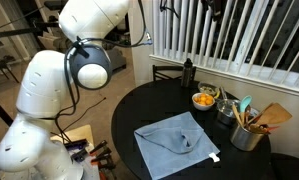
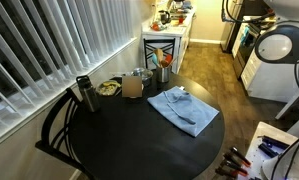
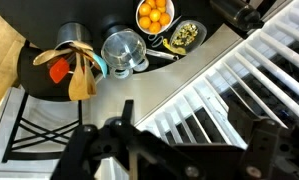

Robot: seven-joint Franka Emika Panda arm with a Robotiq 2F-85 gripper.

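Observation:
My gripper stands open in the wrist view, its dark fingers wide apart with only the pale sill and white blinds behind. In exterior view 1 the arm is raised high, with the gripper partly cut off by the top edge, well above the table. A grey-blue cloth (image 1: pixel 177 146) lies on the round black table, with a raised fold (image 1: pixel 187 137) near its middle. Beyond it are a white bowl of oranges (image 1: pixel 203 101), a metal pot (image 3: pixel 124 50) and a steel container of wooden utensils (image 1: pixel 247 136).
A dish of small yellowish pieces (image 3: pixel 188 37) and a dark bottle (image 1: pixel 187 73) stand toward the blinds (image 3: pixel 212 110). Much of the table's black top (image 2: pixel 124 135) is bare. A black chair (image 3: pixel 35 130) is beside it.

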